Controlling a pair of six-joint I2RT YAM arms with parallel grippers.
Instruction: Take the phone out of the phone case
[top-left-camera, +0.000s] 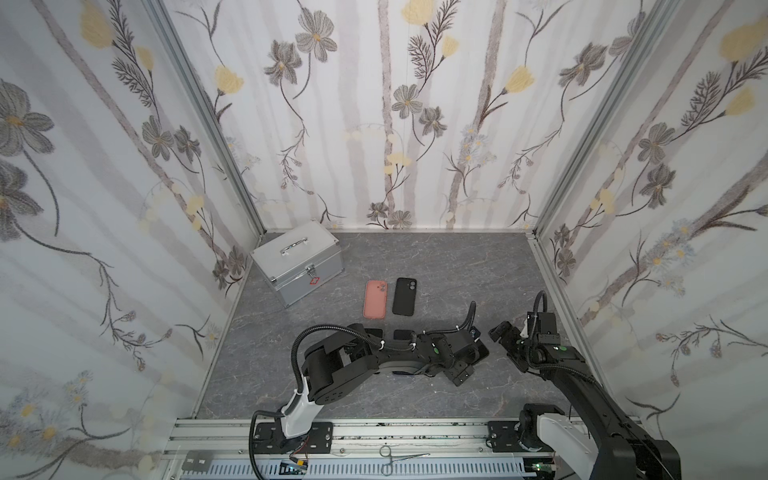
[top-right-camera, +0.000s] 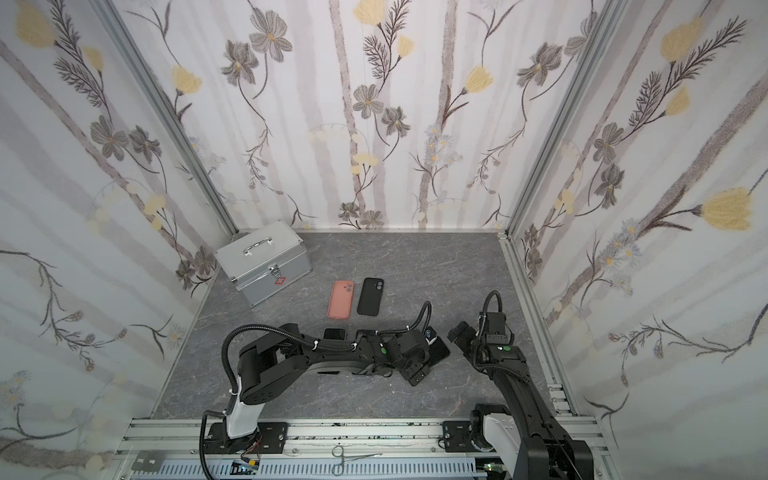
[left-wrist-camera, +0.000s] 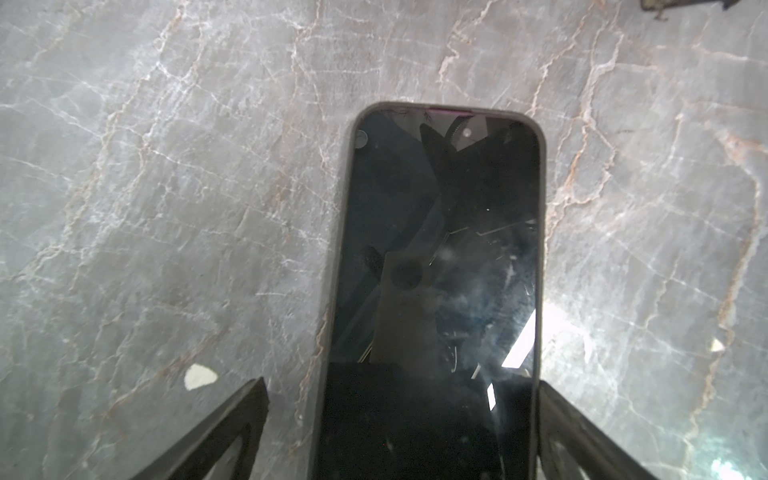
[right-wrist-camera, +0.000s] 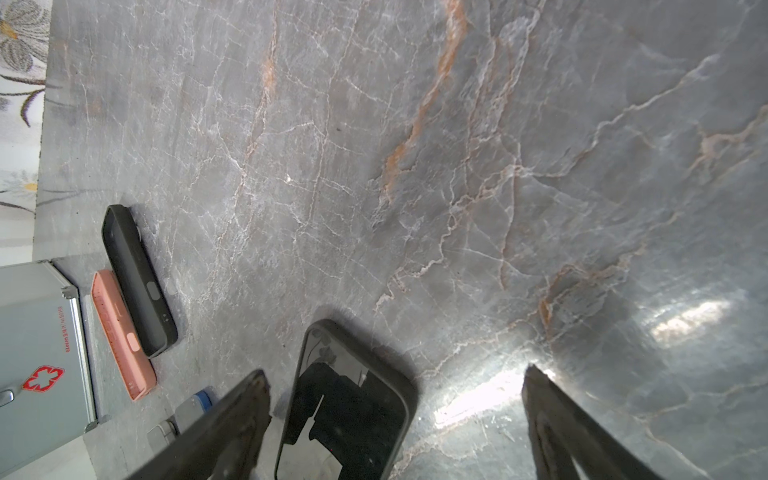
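Note:
A dark phone (left-wrist-camera: 438, 264) in a thin-rimmed case lies flat, screen up, at the front right of the table. My left gripper is over its lower end, open, with one finger at either long side; whether they touch is unclear. My right gripper stands open just right of that phone (right-wrist-camera: 344, 408). An empty pink case (top-left-camera: 375, 298) and a black case (top-left-camera: 405, 296) lie at the back middle. Further phones under my left arm are mostly hidden in both top views.
A silver box (top-left-camera: 296, 268) stands at the back left. The back right of the grey table (top-left-camera: 472, 256) is clear. Wallpapered walls border it on three sides, and a metal rail (top-left-camera: 360, 424) runs along the front.

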